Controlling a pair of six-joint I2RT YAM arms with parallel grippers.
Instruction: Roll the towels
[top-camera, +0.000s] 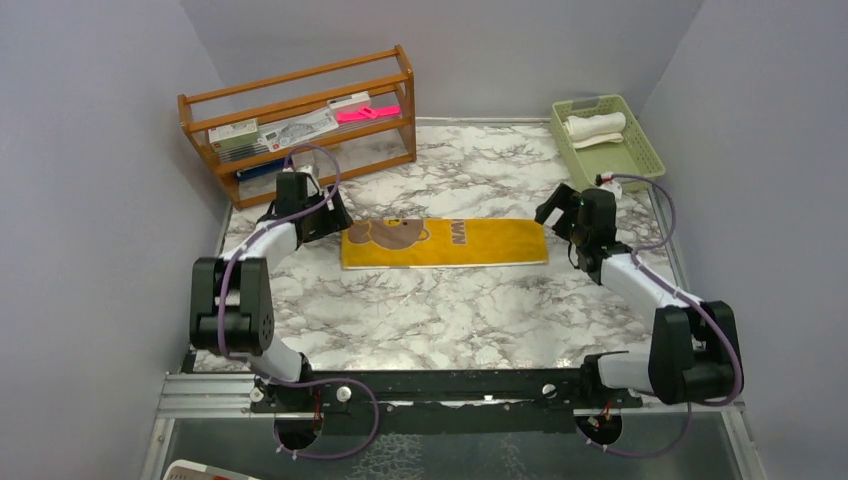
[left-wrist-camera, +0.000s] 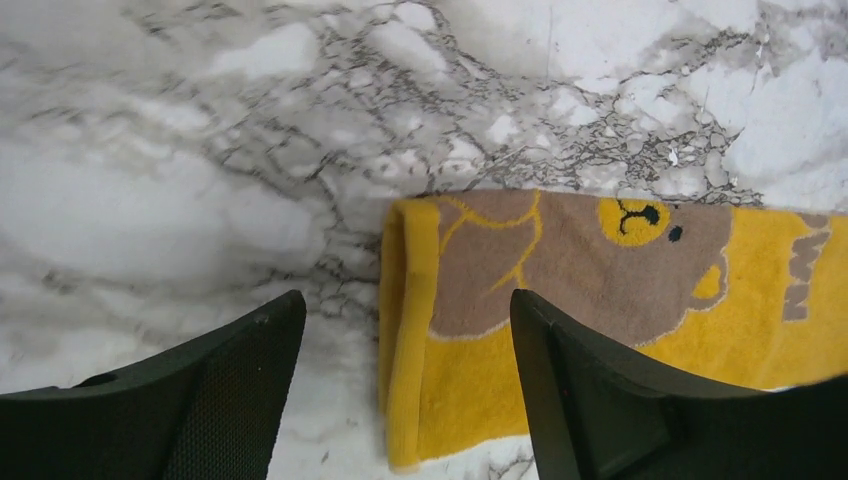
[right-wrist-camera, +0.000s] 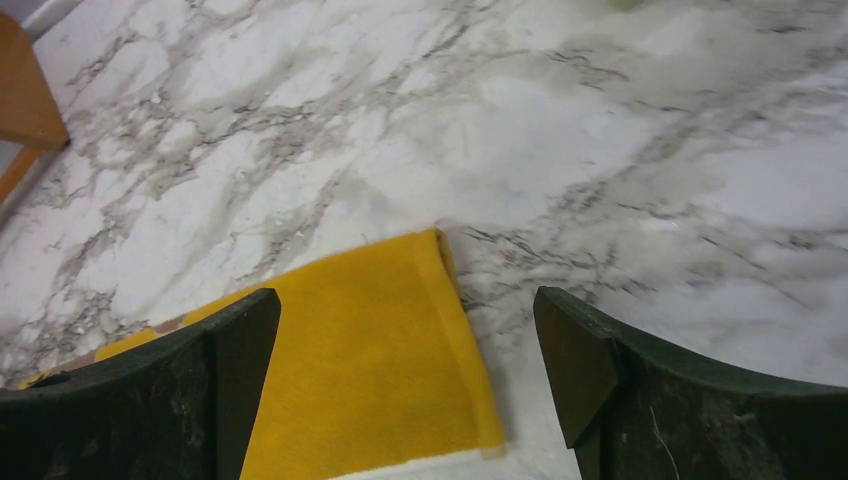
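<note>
A yellow towel (top-camera: 490, 243) with a brown bear print lies folded lengthwise into a flat strip across the middle of the table. By its left end stands my left gripper (top-camera: 345, 215), its fingers apart; in the left wrist view the folded end of the towel (left-wrist-camera: 470, 400) shows in the gap, not gripped. At the opposite end my right gripper (top-camera: 553, 215) is open. The right wrist view shows the plain yellow end of the towel (right-wrist-camera: 370, 360) lying flat between the spread fingers, with nothing held.
A wooden rack (top-camera: 405, 120) with boxes stands at the back left, close behind my left arm. At the back right is a green basket (top-camera: 645, 150) holding a white towel (top-camera: 597, 127). The marble table (top-camera: 420, 320) is clear in front of the towel.
</note>
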